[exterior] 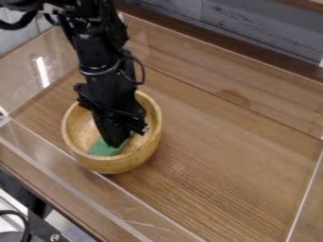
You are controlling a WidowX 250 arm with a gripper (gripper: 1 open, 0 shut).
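Observation:
A round tan wooden bowl (111,159) sits on the left part of the wooden table. A flat green object (104,147) lies inside it, partly hidden by the black robot arm. The arm's gripper (119,132) reaches down into the bowl over the green object; its fingertips are dark and overlap, so whether anything is between them is hard to see.
The table (233,161) is clear to the right and behind the bowl. A wall (240,38) runs along the back. Dark cables and a white surface show beyond the table's near left edge.

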